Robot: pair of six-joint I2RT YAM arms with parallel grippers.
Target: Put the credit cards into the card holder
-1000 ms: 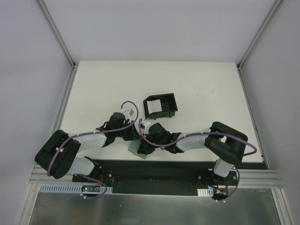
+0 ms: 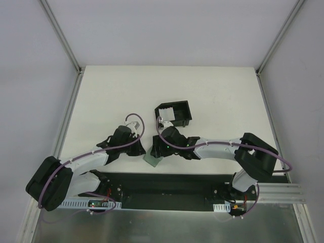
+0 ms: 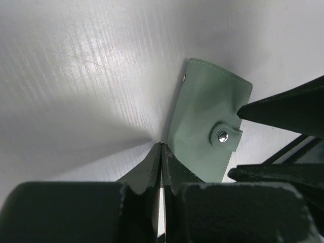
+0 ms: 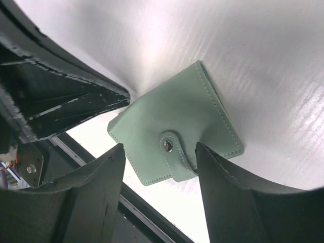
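The green card holder (image 2: 153,159), stitched along its edges, lies on the white table between my two grippers. Its snap strap (image 4: 174,156) is closed over the edge in the right wrist view. My left gripper is shut beside the holder's edge, with nothing showing between its fingers. Over the holder, my right gripper stands part open, its fingers apart and the strap seen in the gap. At the back, a black box (image 2: 181,112) has a white item (image 2: 166,114) at its left side; I cannot tell whether that is cards.
A dark strip (image 2: 167,200) runs along the table's front edge, close to the holder. The white table (image 2: 111,96) is bare at the back left and on the right.
My right gripper has moved back from the holder and opened, baring more of it. The left gripper has drawn left, slightly away from it. The holder has turned and shifted slightly right.
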